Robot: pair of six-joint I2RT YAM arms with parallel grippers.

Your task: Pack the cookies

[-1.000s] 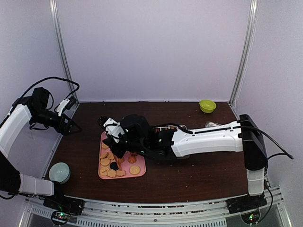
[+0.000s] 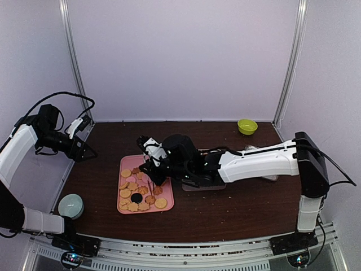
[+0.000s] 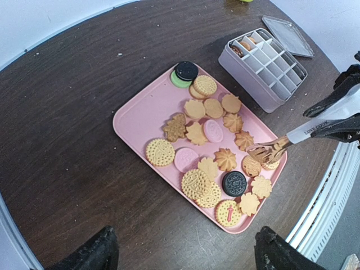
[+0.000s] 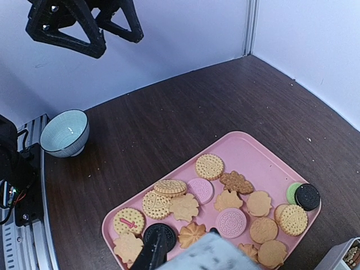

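Assorted cookies lie on the pink tray, among them a black cookie. My right gripper is shut on a white-handled tong-like tool, marked "LOVE COOK", whose wooden-coloured end is low over the tray's cookies at its right side in the left wrist view. Beside the tray is a grey compartment box with a few cookies in some cells. My left gripper hangs raised at the left, open and empty, its fingers at the bottom of its own view.
A light blue bowl stands at the front left, a green bowl at the back right. A clear lid lies beside the box. The dark table is bare in front of and behind the tray.
My right arm moved right and back from one second ago, still carrying the tool. The left arm is unmoved.
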